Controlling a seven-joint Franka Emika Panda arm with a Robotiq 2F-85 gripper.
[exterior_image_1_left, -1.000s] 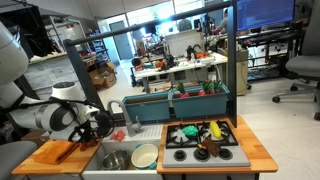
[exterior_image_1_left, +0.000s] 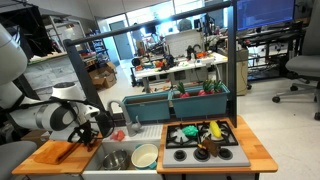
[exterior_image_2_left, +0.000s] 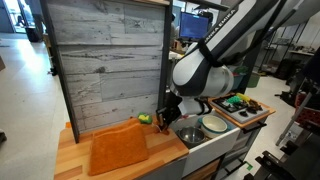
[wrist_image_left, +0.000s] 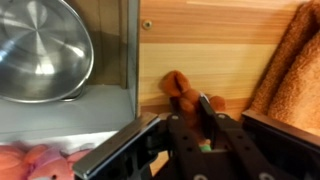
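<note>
In the wrist view, my gripper is shut on a small brown object (wrist_image_left: 180, 88), whose rounded end sticks out past the dark fingers. What the object is cannot be made out. It is over the wooden counter (wrist_image_left: 215, 60), between the metal pot and the orange-brown towel (wrist_image_left: 298, 85). Exterior view 2 has the gripper (exterior_image_2_left: 162, 124) low at the counter's edge, to the right of the towel (exterior_image_2_left: 118, 147). From exterior view 1, the white arm (exterior_image_1_left: 68, 112) reaches down at the left, and its fingertips are too small to read.
A metal pot (wrist_image_left: 42, 50) sits in the sink beside a pale bowl (exterior_image_1_left: 146, 156). Pink items (wrist_image_left: 40, 162) lie near the pot. To the right is a stove (exterior_image_1_left: 203, 155) with toy food on it. Blue planters (exterior_image_1_left: 200, 104) line the back.
</note>
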